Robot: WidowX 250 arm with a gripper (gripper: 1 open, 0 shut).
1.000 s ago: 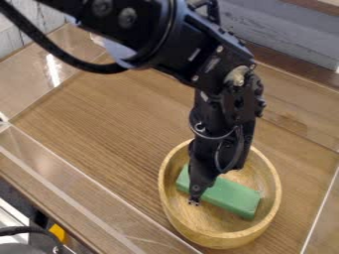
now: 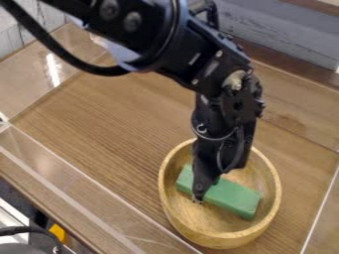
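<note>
A round yellow wooden bowl (image 2: pixel 189 222) stands at the lower right of the table, with a green rectangular block (image 2: pixel 231 198) lying inside it. My black gripper (image 2: pixel 201 190) reaches down into the bowl from above, its fingertips at the left end of the block, over the bowl's inner left part. The fingers look close together; I cannot see anything held between them, and part of the bowl's back is hidden behind them.
The wooden table (image 2: pixel 99 139) is clear to the left of the bowl. A clear plastic edge runs along the front left, with a small yellow object and cables below it. A white ledge runs along the back.
My arm and gripper have shifted very slightly since a second ago; the bowl and block look unmoved.
</note>
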